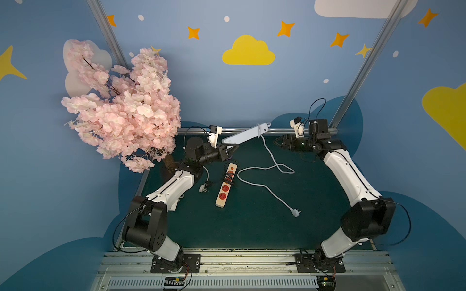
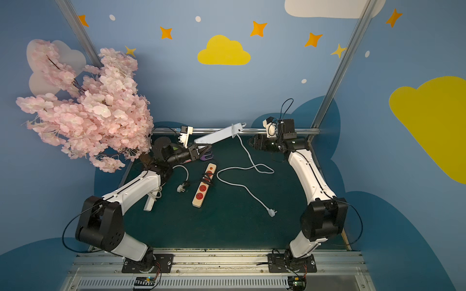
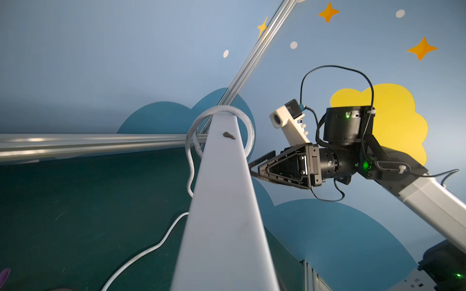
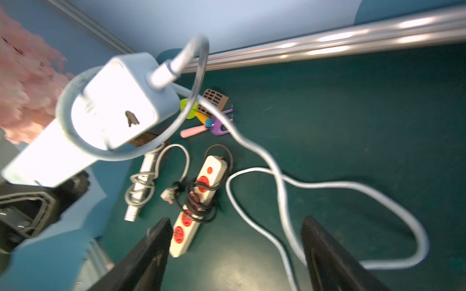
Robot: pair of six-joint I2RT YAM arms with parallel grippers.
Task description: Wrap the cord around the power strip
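A white power strip (image 1: 245, 133) is held up off the table by one end, with my left gripper (image 1: 232, 151) shut on it. Its far end points toward the back right. One loose loop of its white cord (image 4: 72, 127) runs around the strip near that end, where the cord leaves the body. From there the cord drops to the table and trails to a plug (image 1: 295, 212) at the right. My right gripper (image 1: 278, 141) stands open and empty, to the right of the strip's cord end. In its wrist view, both fingers (image 4: 154, 249) show apart with the cord beyond them.
A second power strip (image 1: 220, 198) with red sockets and black cord wound on it lies mid-table. Another white strip (image 4: 139, 186) with wound cord lies at the left. Small coloured tools (image 4: 218, 127) sit near the back. A pink blossom tree (image 1: 131, 111) stands at back left. Front right is clear.
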